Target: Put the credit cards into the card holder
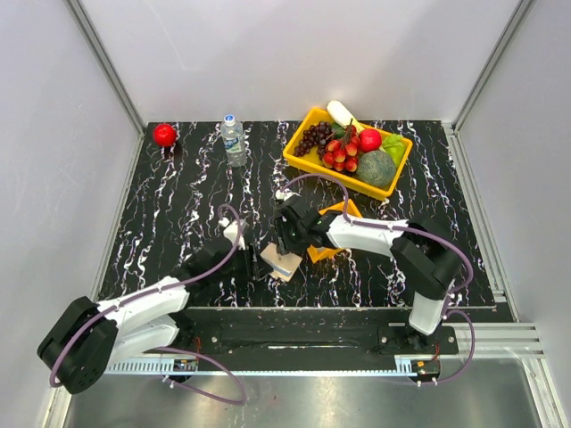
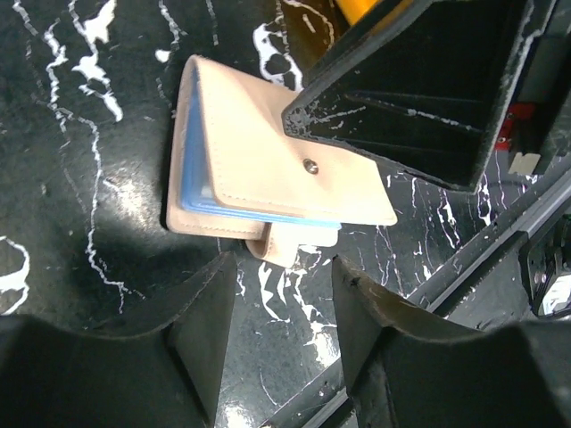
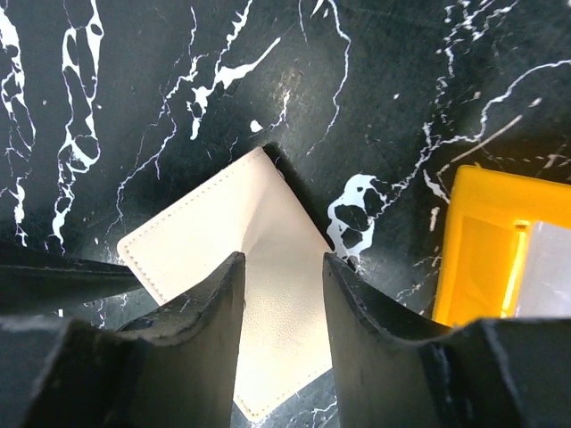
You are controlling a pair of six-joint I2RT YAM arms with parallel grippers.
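The beige card holder (image 1: 285, 268) lies on the dark marbled table between my two grippers, turned at an angle. In the left wrist view, the holder (image 2: 268, 143) has a snap stud on its upper flap, and a blue card (image 2: 194, 160) shows between its layers. A small beige tab sticks out near my left gripper, whose fingers stand apart just short of it. Over the holder's top face, my right gripper also has a gap between its fingertips. Its dark finger (image 2: 393, 116) reaches over the flap; whether it touches is unclear.
A small orange-yellow box (image 3: 477, 192) stands close to the right of the holder, partly under the right arm. Farther back are a yellow basket of fruit (image 1: 393, 183), a water bottle (image 1: 234, 144) and a red tomato (image 1: 164, 135).
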